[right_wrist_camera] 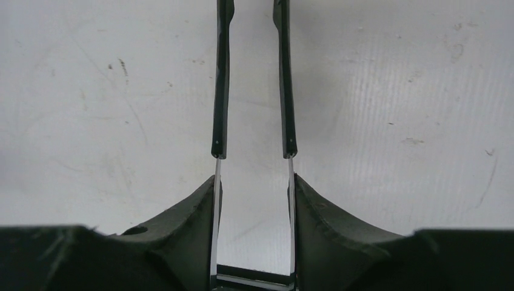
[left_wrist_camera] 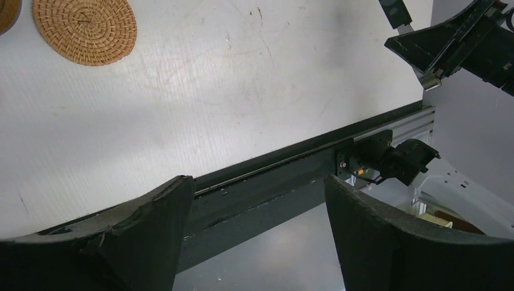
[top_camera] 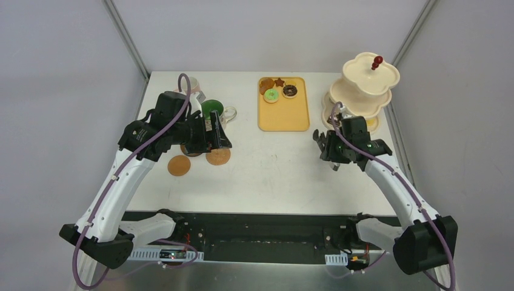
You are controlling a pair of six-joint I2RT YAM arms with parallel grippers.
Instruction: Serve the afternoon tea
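Note:
My right gripper (top_camera: 327,148) is shut on black-tipped tongs (right_wrist_camera: 220,91), whose tips stand apart with only white table beneath. In the top view it is just left of and in front of the cream tiered stand (top_camera: 371,76). On the stand's lowest tier, a yellow item (top_camera: 371,122) shows, and the cake slice is mostly hidden by my right arm. Several sweets lie on the yellow tray (top_camera: 283,115), among them a green donut (top_camera: 271,94) and a chocolate donut (top_camera: 290,91). My left gripper is open and empty, near the green-lined mug (top_camera: 212,109).
Behind the left arm stands a pinkish mug (top_camera: 194,85), partly hidden. A woven coaster and two smooth wooden ones (top_camera: 179,165) lie around and below that arm, two of the three partly covered. The table's middle and front right are bare. Walls close in both sides.

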